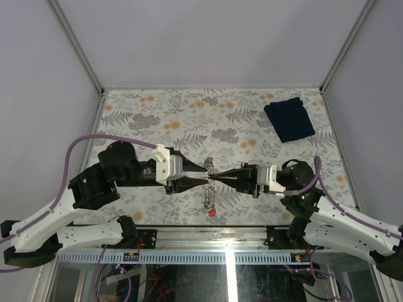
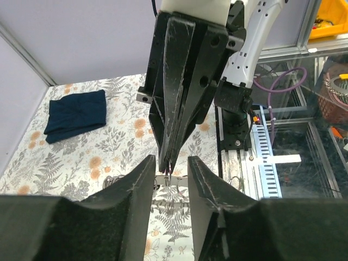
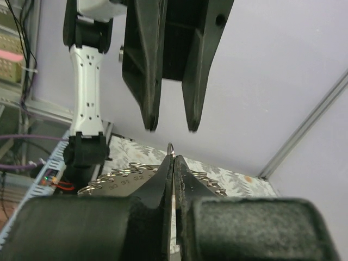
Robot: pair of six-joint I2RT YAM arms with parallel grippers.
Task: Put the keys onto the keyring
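Note:
A numbered metal strip (image 3: 128, 184) edged with wire rings shows behind my right fingertips in the right wrist view. From above, it is a narrow silvery band (image 1: 209, 200) with a red end. My right gripper (image 1: 211, 177) is shut, and a thin metal loop (image 3: 171, 149) sticks up between its tips. How that loop joins the strip is hidden. Facing it, my left gripper (image 1: 206, 175) stands part open and empty, its fingers (image 2: 142, 176) either side of the right fingertips in the left wrist view. I cannot make out separate keys.
A folded dark blue cloth (image 1: 289, 119) lies at the back right of the patterned table surface. Metal rails (image 1: 189, 236) run along the front edge. The back and middle left of the surface are clear.

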